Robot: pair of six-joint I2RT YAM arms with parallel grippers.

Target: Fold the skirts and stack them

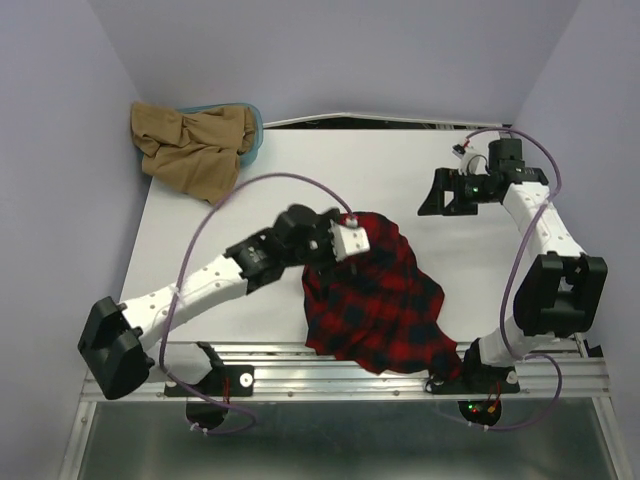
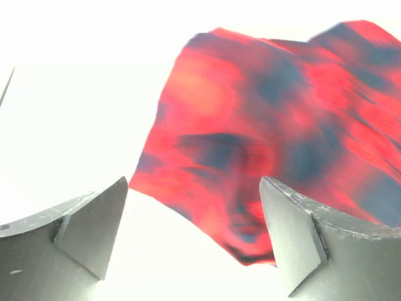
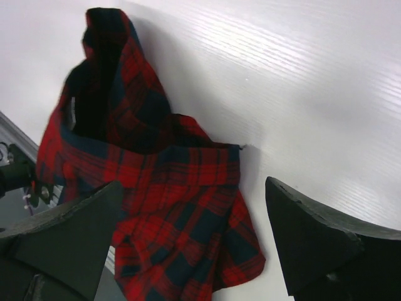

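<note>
One red and dark blue checked skirt [image 1: 375, 310] lies rumpled in the middle of the white table, its near end reaching over the metal rail at the front. My left gripper is above the skirt's far left part, blurred in the top view; its fingers stand wide apart, with the cloth [image 2: 213, 100] below and beyond them. To the right, over bare table, my right gripper [image 1: 447, 195] is open and empty. The right wrist view shows the skirt's folds [image 3: 182, 169] beyond its spread fingers [image 3: 313, 238].
A blue basket [image 1: 257, 145] with brown cloth [image 1: 195, 150] draped over it stands at the back left. The table [image 1: 380, 160] is otherwise bare behind the skirt and on either side. A metal rail [image 1: 270, 355] runs along the front edge.
</note>
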